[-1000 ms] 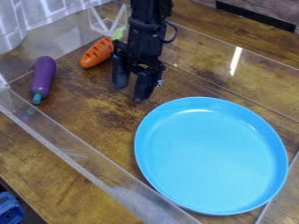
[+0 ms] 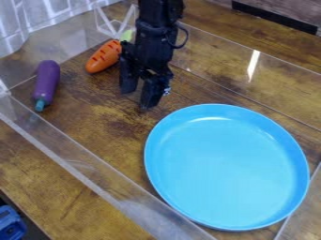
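The black gripper [image 2: 142, 86] hangs low over the dark wooden surface at the upper middle, between a carrot and a large plate. Its fingers point down; whether anything is between them is unclear. An orange toy carrot [image 2: 103, 58] lies to its upper left. A purple toy eggplant [image 2: 47, 82] lies farther left.
A large blue plate [image 2: 226, 167] fills the lower right. Clear walls edge the surface at left and bottom left. The wood at the upper right and lower middle is bare.
The gripper has shifted and turned slightly in place. The carrot, eggplant and plate look unmoved.
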